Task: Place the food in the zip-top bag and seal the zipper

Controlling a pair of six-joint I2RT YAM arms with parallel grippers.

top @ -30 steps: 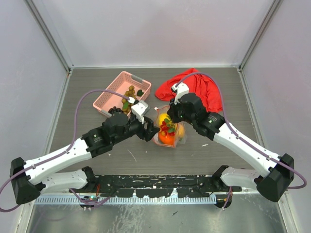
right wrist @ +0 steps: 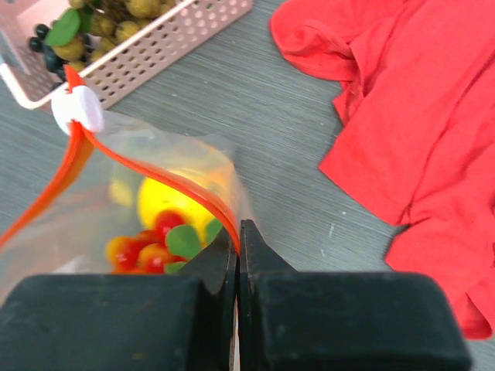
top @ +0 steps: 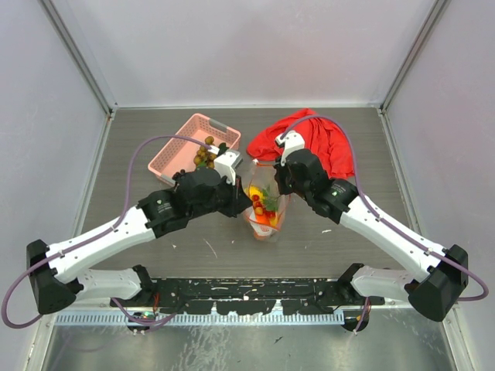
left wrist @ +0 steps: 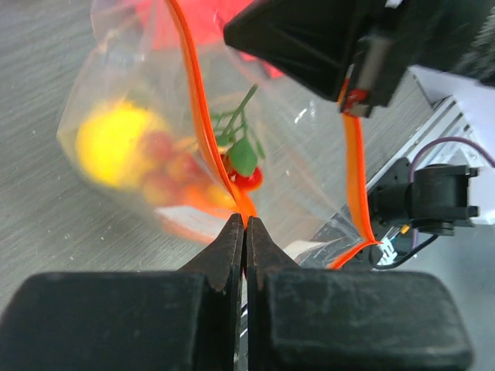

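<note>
The clear zip top bag [top: 258, 175] stands between my two arms, its orange-edged mouth spread apart. Inside it are yellow, orange and red food pieces [top: 257, 202] with green leaves. In the left wrist view, one orange rim [left wrist: 203, 116] runs down into the closed fingertips of my left gripper. The opposite side of the mouth is pinched by my right gripper, shut on the orange rim [right wrist: 186, 184]. A white zipper slider [right wrist: 77, 108] sits at one corner of the mouth in the right wrist view.
Behind the left arm lies a pink basket [top: 164, 162] holding olive-coloured and dark fruit [top: 203, 153]. A crumpled red cloth [top: 325, 143] covers the table at the back right. Bare table [top: 205, 251] shows in front of the bag.
My left gripper has turned and come in against the bag's left rim, closing there. The bag's mouth has been drawn wider; the right arm has shifted only slightly.
</note>
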